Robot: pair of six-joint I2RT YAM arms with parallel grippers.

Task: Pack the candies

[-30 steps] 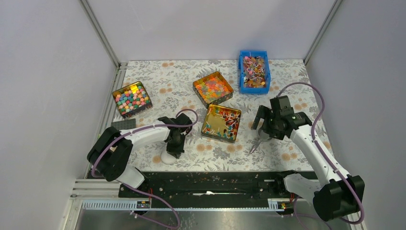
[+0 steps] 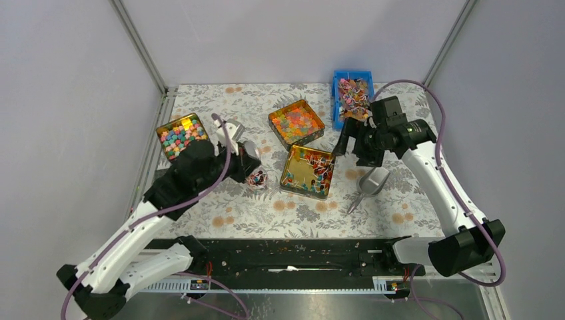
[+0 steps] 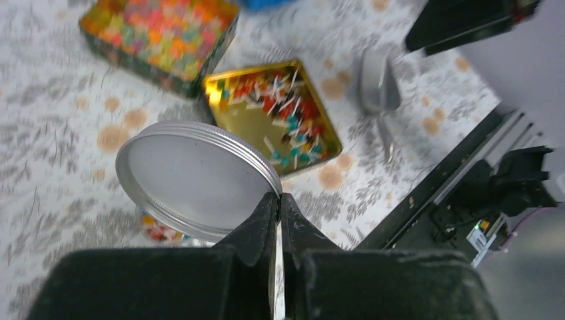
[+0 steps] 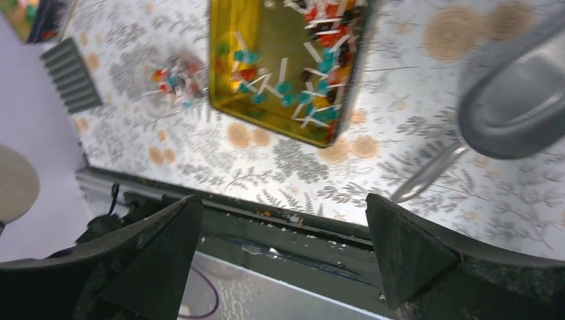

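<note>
My left gripper is shut on the rim of a round silver jar lid (image 3: 196, 175), which it holds raised and tilted. The clear jar (image 2: 257, 178), uncovered and with some lollipops in it, stands below and is partly hidden by the lid in the left wrist view. Just right of it lies a gold tin (image 2: 298, 173) of lollipops, bunched mostly along its right side and bottom. A grey metal scoop (image 2: 374, 180) rests on the table further right. Over it my right gripper hangs open, with nothing between its fingers.
Behind the lollipop tin sits a tin of gummy candies (image 2: 296, 125). Another tin of coloured candies (image 2: 183, 137) stands at the far left. A blue basket (image 2: 338, 115) of wrapped sweets is at the back right. The front strip of the table is clear.
The left arm has lifted the lid off the table near the front and carried it up and back past the jar. The right gripper has shifted back and left.
</note>
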